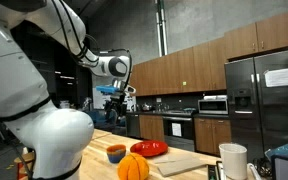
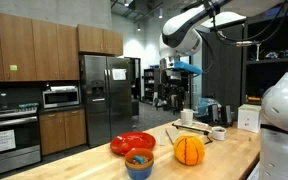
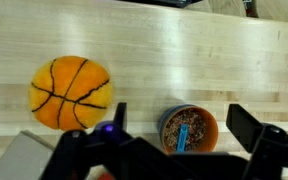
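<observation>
Wide apart in the wrist view, the dark fingers of my gripper stand open, with nothing held between them. Below them is a small bowl (image 3: 165,133), blue outside and orange inside, with brown bits and a blue object (image 3: 183,138) in it. An orange plush basketball (image 3: 71,93) lies left of the bowl in that view. In exterior view 2 the gripper (image 2: 174,92) hangs well above the table, clear of the ball (image 2: 188,150) and the bowl (image 2: 139,171).
A red plate (image 1: 149,148) rests behind the bowl, near a pale board (image 1: 179,163). A white mug (image 1: 233,160) stands farther right with other items around it. Bare wooden tabletop (image 3: 154,60) shows between ball and bowl. Kitchen cabinets and a fridge (image 2: 109,95) form the background.
</observation>
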